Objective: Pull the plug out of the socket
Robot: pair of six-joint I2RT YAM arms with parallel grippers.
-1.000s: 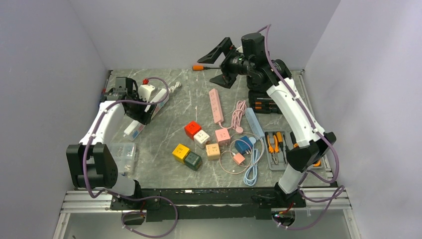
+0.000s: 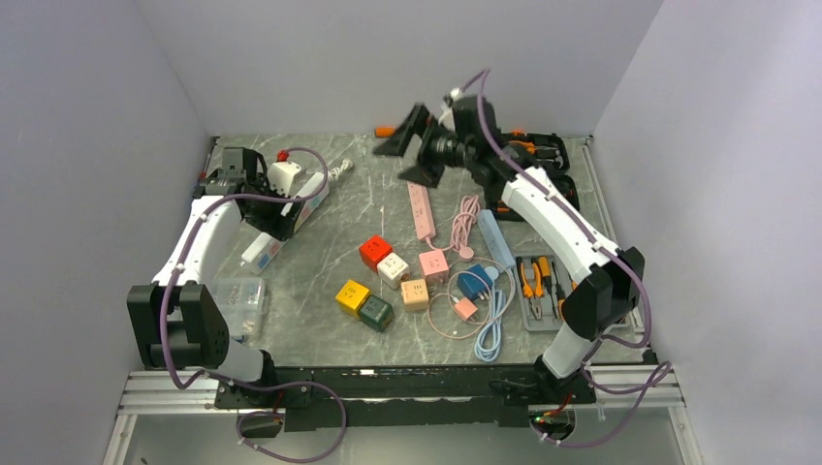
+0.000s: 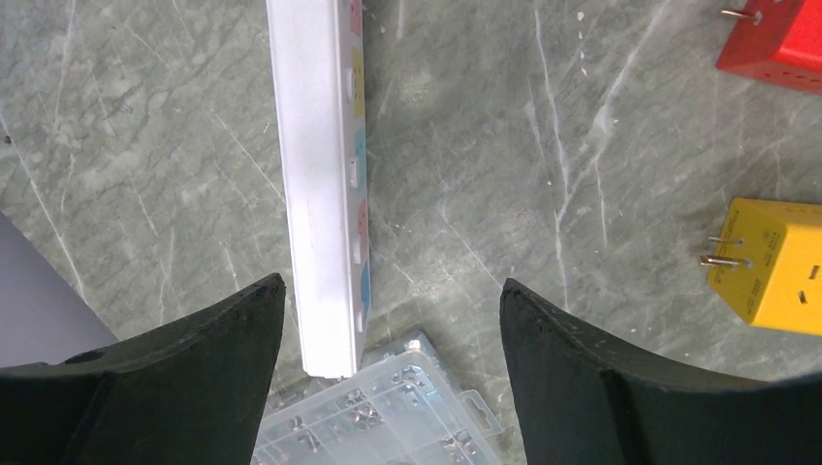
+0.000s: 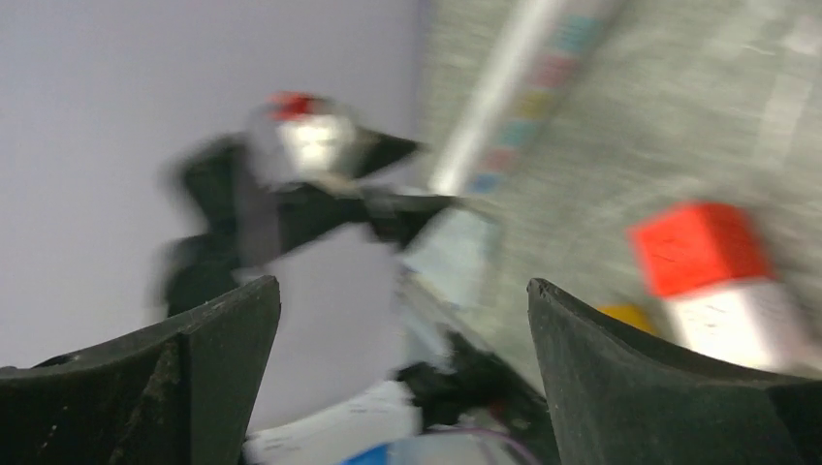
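Observation:
A white power strip [image 2: 262, 254] with coloured socket faces lies diagonally on the left, partly under my left gripper [image 2: 283, 218]. In the left wrist view it [image 3: 310, 184] runs between the open left fingers, below them and not gripped. Cube plugs cluster mid-table: red [image 2: 376, 252], white [image 2: 393, 270], yellow [image 2: 352, 296], dark green [image 2: 376, 312], beige [image 2: 415, 294], pink [image 2: 433, 267]. A pink strip [image 2: 420, 211] and blue strip [image 2: 490, 234] lie to the right. My right gripper [image 2: 407, 145] hangs open above the back middle, blurred, nothing between its fingers; the right wrist view is blurred too.
A clear organiser box [image 2: 239, 305] sits at front left. A tool tray [image 2: 536, 310] and black cases [image 2: 564, 194] occupy the right, with coiled cables beside the strips. An orange screwdriver [image 2: 384, 132] lies at the back. The left-centre table is clear.
My right arm has swung down and to the left in the top view, its gripper still open. The left arm and the objects look unchanged.

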